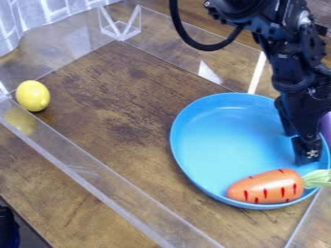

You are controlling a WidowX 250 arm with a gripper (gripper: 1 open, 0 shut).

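The black robot gripper (305, 143) hangs at the right, above the right side of a blue plate (223, 145), its fingertips near the plate's right rim. Its fingers are hard to make out from this angle; nothing clearly shows held. An orange toy carrot (265, 186) with a green top lies on the front part of the plate, below the gripper. A purple object (326, 128) is partly hidden behind the gripper at the right edge.
A yellow lemon (33, 95) lies at the far left by a clear plastic wall. The wooden surface (116, 116) left of the plate is clear. Transparent walls border the area at the back and left.
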